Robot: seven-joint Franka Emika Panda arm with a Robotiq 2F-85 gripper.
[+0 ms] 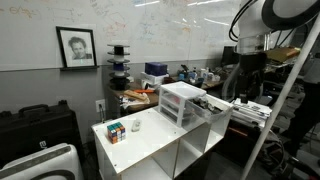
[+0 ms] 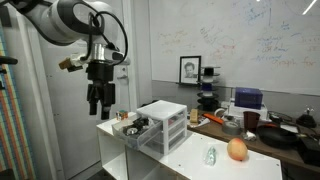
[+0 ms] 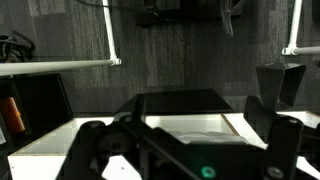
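Note:
My gripper [image 1: 248,88] hangs in the air to the right of the white cabinet, pointing downward. In the wrist view its black fingers [image 3: 268,122] stand wide apart, and nothing shows between them. A white drawer unit [image 1: 182,97] rests on the cabinet top. Its clear drawer [image 2: 146,130] is pulled out toward the arm's side and holds dark items that I cannot make out. On the cabinet top are also a multicoloured puzzle cube [image 1: 116,132], a small pale bottle [image 2: 211,156] and a peach-coloured round object [image 2: 237,149].
A wooden bench [image 2: 270,146] with pans and boxes runs along the whiteboard wall. Grey carpet [image 3: 190,70] lies under the gripper, with white poles [image 3: 60,66] at the sides. A black case [image 1: 38,135] stands at the left.

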